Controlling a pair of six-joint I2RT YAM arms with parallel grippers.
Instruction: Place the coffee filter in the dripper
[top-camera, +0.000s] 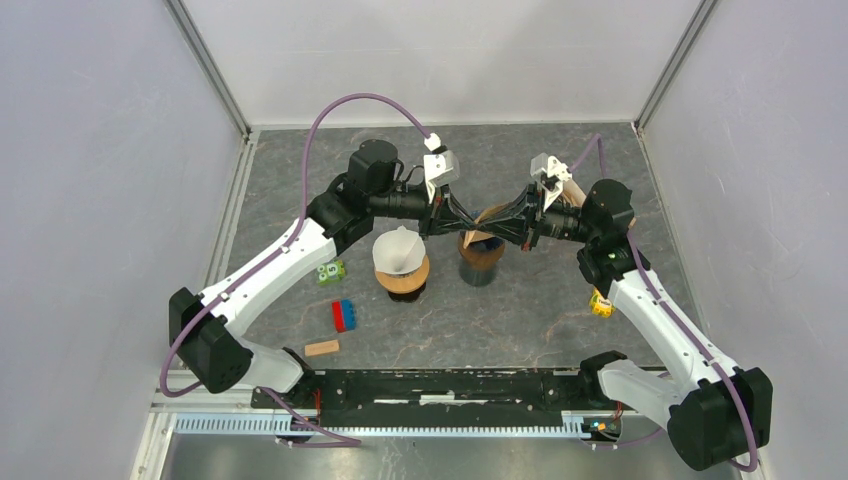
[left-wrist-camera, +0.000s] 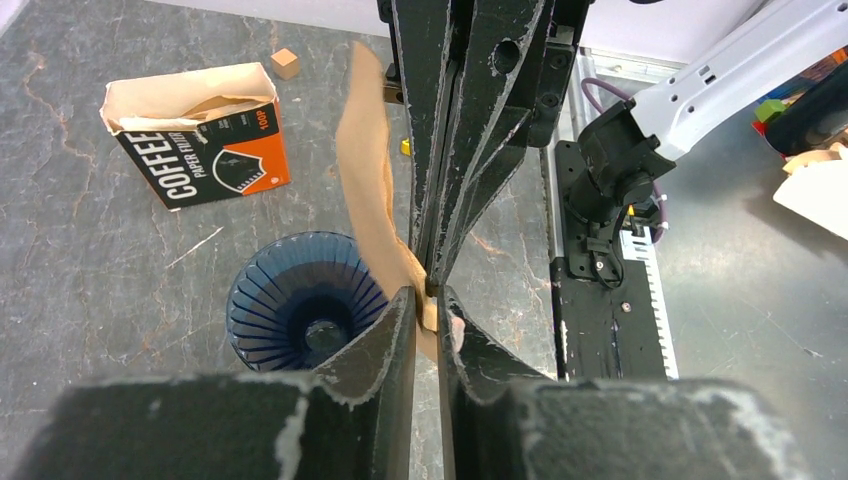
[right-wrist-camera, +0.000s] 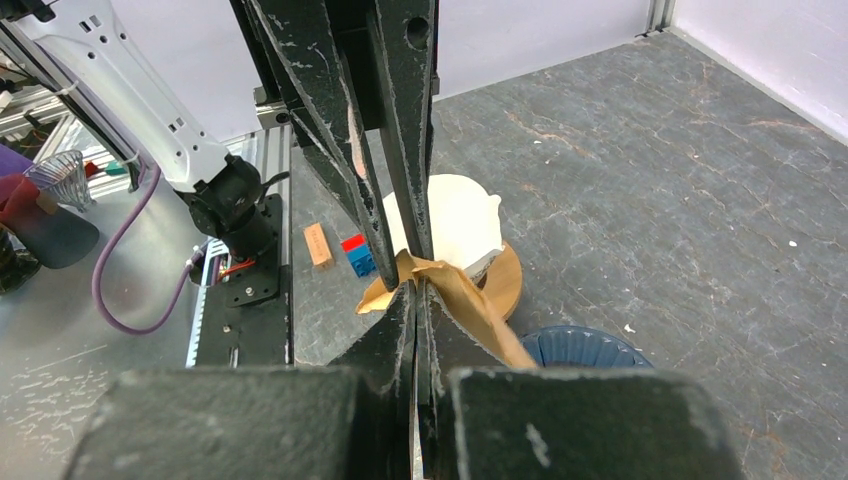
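Note:
A tan paper coffee filter (left-wrist-camera: 366, 165) is held up between my two grippers. It hangs by the blue ribbed dripper (left-wrist-camera: 290, 270), whose open mouth faces up on the table. In the right wrist view, my right gripper is shut on the filter's top edge. My left gripper has its fingers slightly apart, with the filter's edge in the narrow gap. From above, the tips of both grippers nearly meet over the dripper (top-camera: 481, 257) and hide part of the filter (top-camera: 477, 237).
A cream cone (top-camera: 398, 250) on a wooden collar (top-camera: 402, 280) stands left of the dripper. The open coffee filter box (left-wrist-camera: 200, 140) is on the right side, mostly behind my right arm. Small blocks (top-camera: 343, 315) lie at the left front. Back and front middle of the table are clear.

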